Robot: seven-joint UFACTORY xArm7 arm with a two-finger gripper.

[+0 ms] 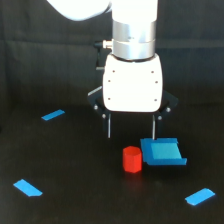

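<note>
A small red block [132,160] stands on the dark table near the middle of the camera view. Just to its right lies a shallow blue tray [165,152], close against the block; whether they touch, I cannot tell. My gripper [131,132] hangs from the white-bodied arm with its two thin fingers spread wide apart. Nothing shows between them. In the image the block is a little below the fingertips, and the right finger overlaps the tray's back edge. How high the fingertips are above the table is hard to judge.
Strips of blue tape lie on the table at the back left [53,115], the front left [28,188] and the front right [200,197]. The left side and the front of the dark table are otherwise clear.
</note>
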